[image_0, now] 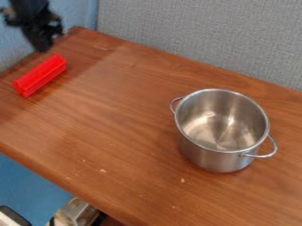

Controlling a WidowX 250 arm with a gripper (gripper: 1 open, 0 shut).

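Observation:
A long red block (41,75) lies diagonally on the wooden table near its left side. My gripper (38,33) is a dark, motion-blurred shape above and behind the block, at the top left edge of the view; whether its fingers are open or shut cannot be made out. A steel pot (222,131) with two side handles stands upright on the right half of the table, its inside empty.
The middle of the wooden table (124,124) is clear. A grey textured wall (200,35) rises behind it, with blue beyond the left edge. A metal fixture (76,214) sits below the table's near left edge.

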